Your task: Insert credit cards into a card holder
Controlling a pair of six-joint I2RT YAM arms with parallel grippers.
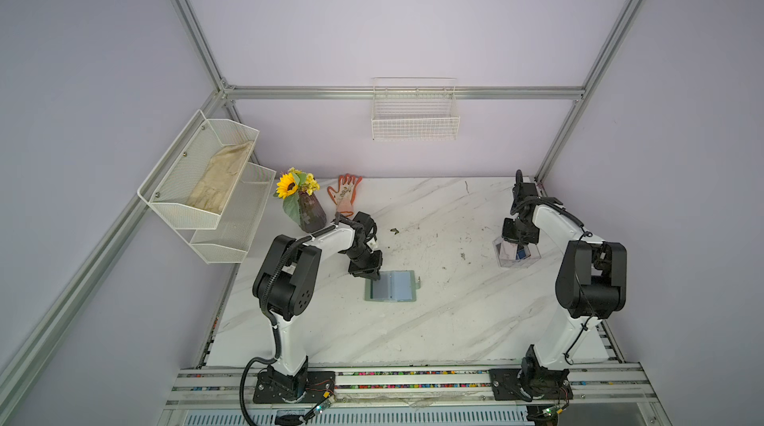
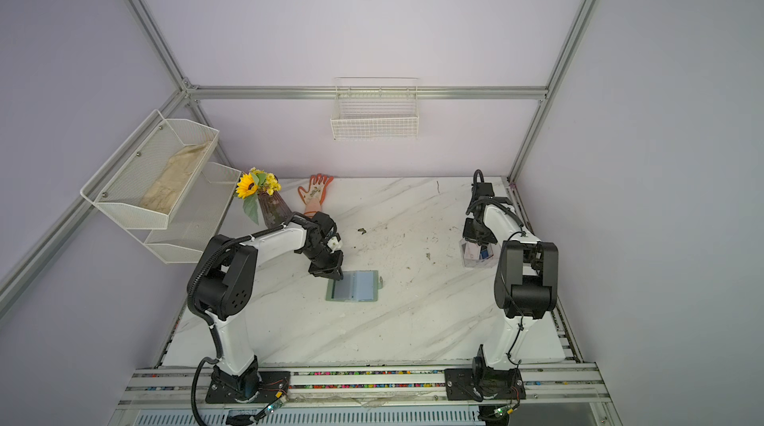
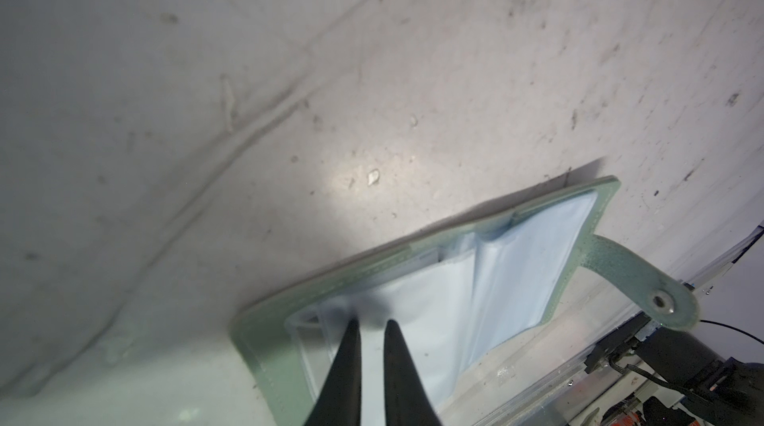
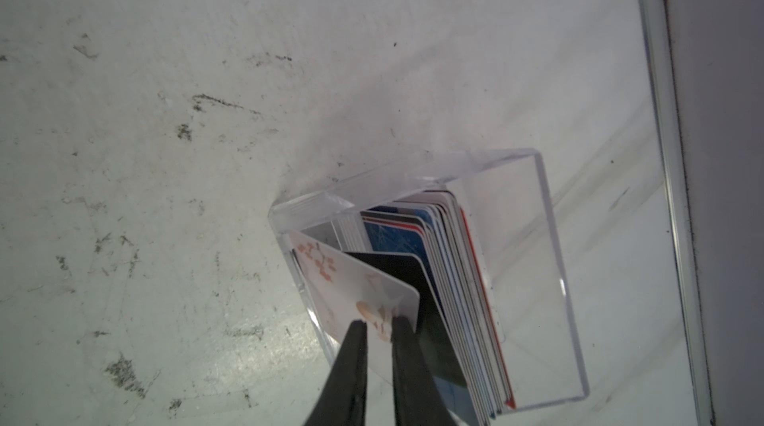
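The open pale-green card holder (image 3: pixel 525 267) with clear sleeves lies on the table at centre-left. My left gripper is low over its left sleeve, fingertips a little apart, with no card visible between them. At the right, a clear plastic box (image 4: pixel 557 283) holds a stack of cards (image 4: pixel 461 298), with a pale flowered card (image 4: pixel 334 283) leaning at its near side. My right gripper is down at that box, fingertips slightly apart beside the flowered card; whether the card is between them is unclear.
A vase of sunflowers (image 1: pixel 310 211) and an orange glove (image 1: pixel 344 191) stand or lie at the back left. Wire shelves (image 1: pixel 207 179) hang on the left wall. The middle of the table is clear apart from small dark marks.
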